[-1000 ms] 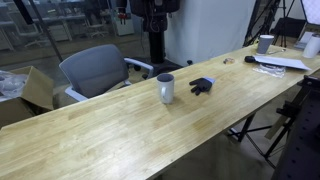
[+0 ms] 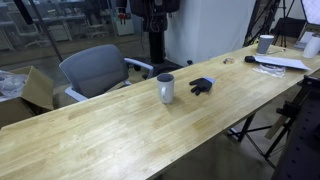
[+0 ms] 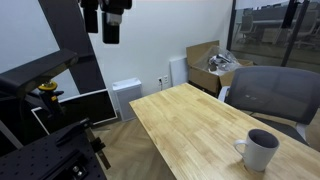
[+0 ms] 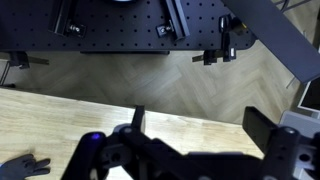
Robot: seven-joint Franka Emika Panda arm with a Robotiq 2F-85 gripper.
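A pale mug (image 2: 166,92) with a handle stands upright on the wooden table (image 2: 100,130); in the second exterior view the mug (image 3: 260,151) is near the right front. To its right lies a small dark object (image 2: 202,86), perhaps a glove, whose identity I cannot tell; a dark shape (image 4: 22,167) shows at lower left in the wrist view. High at upper left of the second exterior view hangs my gripper (image 3: 103,30), well away from the mug. In the wrist view my gripper is open, its fingers wide apart with nothing between them.
An office chair (image 2: 95,70) stands behind the table, beside a cardboard box (image 2: 37,88). At the far right are a grey cup (image 2: 265,44), papers (image 2: 282,61) and a plastic bag (image 2: 268,70). The table's left half is clear. A dark perforated base (image 4: 100,35) crosses the wrist view.
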